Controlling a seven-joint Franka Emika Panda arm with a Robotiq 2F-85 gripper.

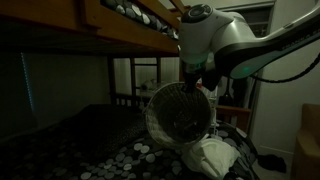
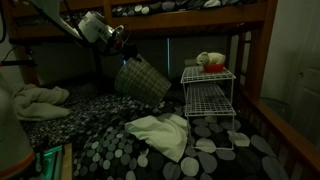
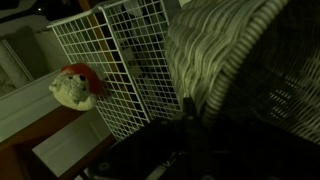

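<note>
A woven basket (image 1: pixel 178 113) hangs in the air, tilted on its side, its open mouth turned toward exterior view 1. My gripper (image 1: pixel 190 82) is shut on its rim. In exterior view 2 the basket (image 2: pixel 143 83) hangs at a slant above the bed, below the gripper (image 2: pixel 122 50). The wrist view shows the wrapped rim of the basket (image 3: pixel 238 55) running down to the dark fingers. Its inside looks dark and no contents can be made out. A crumpled white cloth (image 2: pixel 158 133) lies on the bed below.
A white wire rack (image 2: pixel 208 98) stands on the patterned bedding, with a red item (image 2: pixel 214 69) and a pale plush toy (image 2: pixel 205 58) on top. The bunk's wooden beam (image 1: pixel 125 22) runs overhead. Open bedding (image 2: pixel 85 140) lies left of the cloth.
</note>
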